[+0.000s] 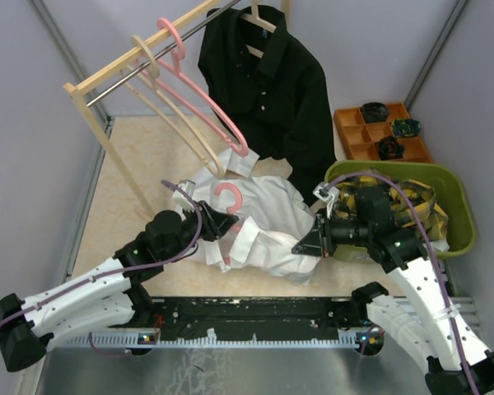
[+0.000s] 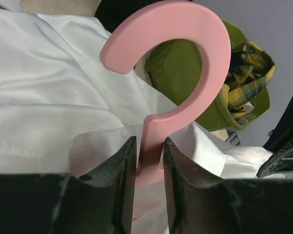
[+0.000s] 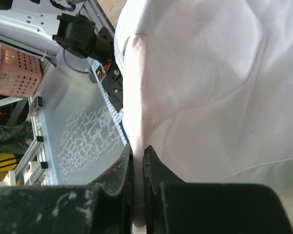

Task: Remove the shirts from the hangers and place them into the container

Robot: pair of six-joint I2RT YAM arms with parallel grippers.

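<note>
The pink hanger's hook (image 1: pixel 230 196) rises from the collar of a white shirt (image 1: pixel 267 206) lying on the table. Its body is mostly hidden under the cloth. In the left wrist view, the neck of the hanger (image 2: pixel 154 141) stands between the fingertips of my left gripper, which close in against it on both sides. My right gripper is shut on a bunched fold of the white shirt (image 3: pixel 136 92), at the shirt's right part in the top view.
A wooden rack (image 1: pixel 107 76) with empty hangers stands over the left side. A black shirt (image 1: pixel 267 90) hangs at the back. To the right are a green bin (image 1: pixel 454 185) with checked cloth and a wooden compartment box (image 1: pixel 356 132).
</note>
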